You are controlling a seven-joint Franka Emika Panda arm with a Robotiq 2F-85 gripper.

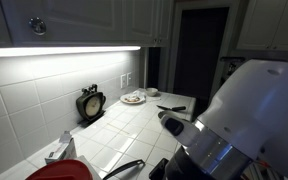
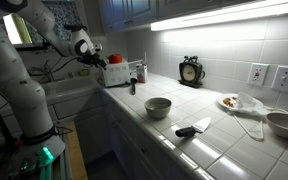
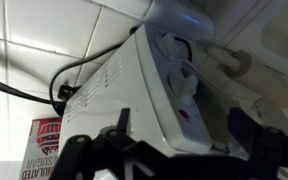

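My gripper stands open over a white boxy appliance, probably a toaster, with vents on one side and light knobs or levers along its end. One dark finger overlaps the appliance and the other lies to its right; the appliance's end shows between them. Contact cannot be told. At the far left of exterior view 2, the gripper hangs beside the white appliance. In exterior view 1 the white arm fills the lower right and its fingers are hidden.
A black cord runs behind the appliance, and a sugar box stands nearby. Along the counter are a grey bowl, a knife, a black clock-like object and a plate of food. A red container sits near the camera in exterior view 1.
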